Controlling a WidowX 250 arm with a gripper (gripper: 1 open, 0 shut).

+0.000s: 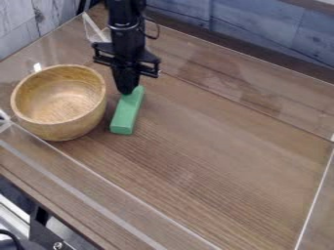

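My black gripper (pixel 128 80) hangs low over the table at the upper left of the camera view, just above the far end of a green bar (pixel 125 113). Its fingertips are small and dark in this view; it looks shut, and I see nothing held between them. The green bar lies flat on the wooden table, to the right of a tan bowl (pixel 58 115). Whether the fingertips touch the bar I cannot tell.
The wooden tabletop (pixel 229 156) is bare and clear to the right and in front. A blue-grey wall (pixel 261 24) runs along the back, and the table's edge is at the left.
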